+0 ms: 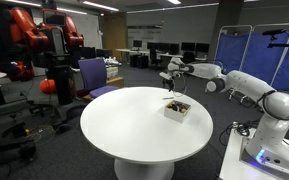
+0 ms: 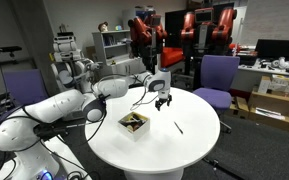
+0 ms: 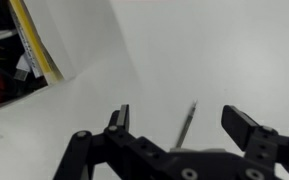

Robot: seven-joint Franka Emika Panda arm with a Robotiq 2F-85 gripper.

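A thin dark pen-like stick (image 2: 179, 128) lies on the white round table (image 2: 174, 155), apart from the open box (image 2: 135, 126) that holds several small items. In the wrist view the stick (image 3: 187, 123) shows between and below the spread fingers of my gripper, with its lower end hidden by the gripper body. My gripper (image 2: 164, 101) is open above the table, toward its far side from the stick in exterior view 2. Nothing is visibly held.
The box (image 3: 46, 45) has a yellow-edged wall and sits at the upper left of the wrist view. Much of the tabletop (image 1: 124, 115) is bare. A purple chair (image 1: 94, 75) stands close beyond the table edge.
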